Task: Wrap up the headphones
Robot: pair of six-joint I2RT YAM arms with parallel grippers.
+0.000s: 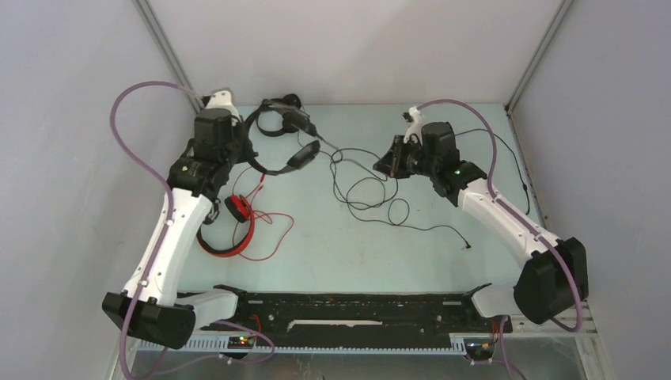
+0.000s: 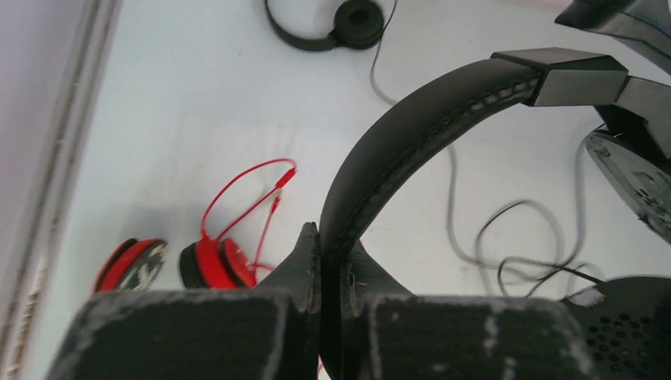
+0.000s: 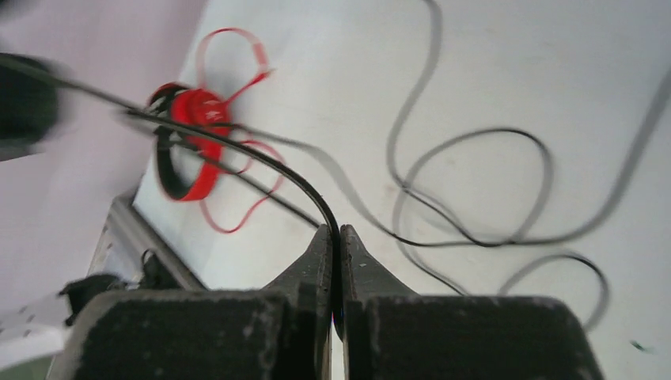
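Observation:
Black over-ear headphones with a curved headband hang raised over the left part of the table. My left gripper is shut on that headband, and one ear cup points toward the middle. From the headphones a dark cable runs up to my right gripper, which is shut on it; the cable passes between the fingertips. More of the cable lies in loose loops on the table below the right gripper. In the left wrist view the lower ear cup is partly cut off by the frame.
Red headphones with a red cord lie at the left front. Another black pair rests at the back left. A black cable curves along the right side. The table's front middle is clear.

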